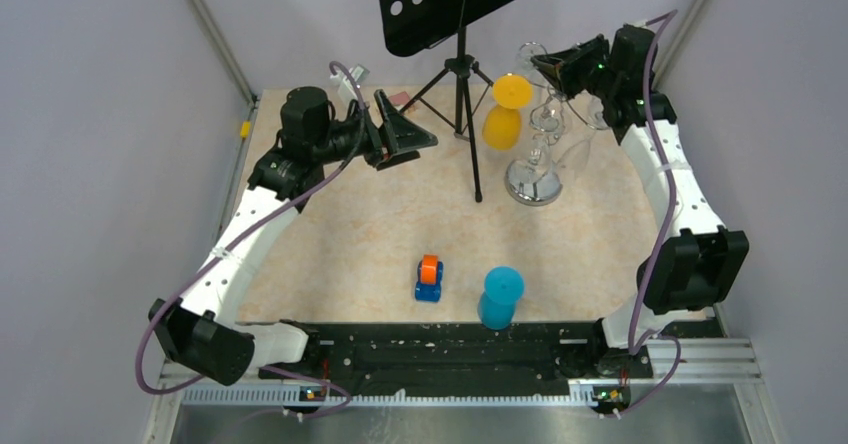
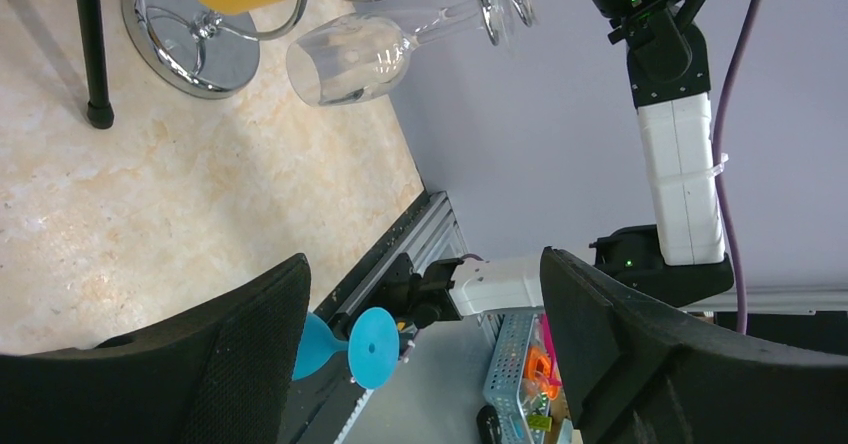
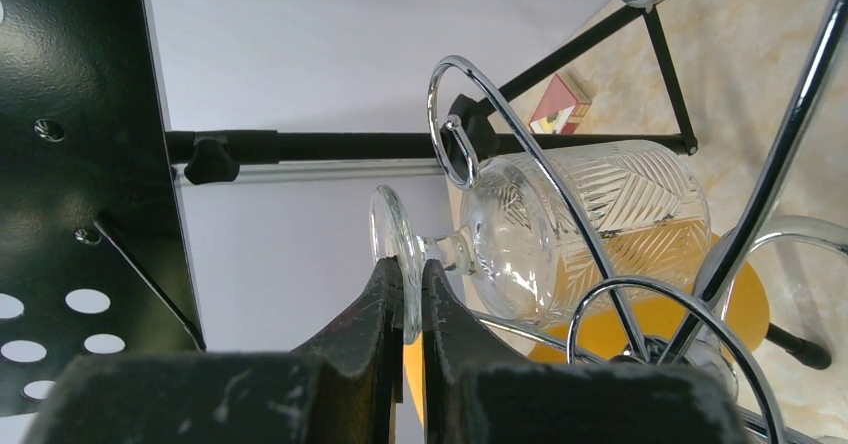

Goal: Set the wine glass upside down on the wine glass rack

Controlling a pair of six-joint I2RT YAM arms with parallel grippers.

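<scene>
The chrome wine glass rack (image 1: 534, 184) stands at the back right of the table. My right gripper (image 1: 548, 61) is beside its upper left loop, fingers shut on the round foot of a clear patterned wine glass (image 3: 610, 199). That glass has its foot up and its bowl down, next to a rack loop (image 3: 525, 134). Whether its stem sits inside the loop I cannot tell. An upside-down yellow glass (image 1: 502, 127) and another clear glass (image 2: 350, 59) hang on the rack. My left gripper (image 1: 424, 148) stands open and empty, left of the rack.
A blue glass (image 1: 497, 309) stands upside down at the table's front edge. A blue and orange toy (image 1: 428, 277) lies left of it. Behind the rack's left side rises a black music stand (image 1: 462, 67). The table's middle is clear.
</scene>
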